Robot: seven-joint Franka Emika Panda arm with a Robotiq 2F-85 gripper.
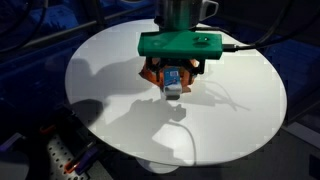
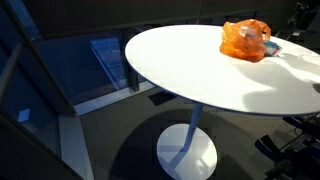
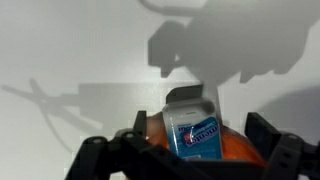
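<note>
A small blue and white package (image 1: 172, 84) with a white end and a blue label lies on the round white table, at the front of a crumpled orange bag (image 1: 151, 73). Above the package, my open gripper (image 1: 178, 68) hides much of the bag in exterior view 1. The wrist view shows the package (image 3: 196, 132) between the spread fingertips of the gripper, with gaps on both sides; part of its lower end is hidden by the gripper. From exterior view 2, the orange bag (image 2: 243, 42) stands near the far edge, a bluish piece of the package (image 2: 271, 47) beside it.
The white round tabletop (image 1: 225, 125) is otherwise bare, with wide free room around the bag. Shadows of the arm and a cable fall across it. A single pedestal leg (image 2: 187, 135) carries the table.
</note>
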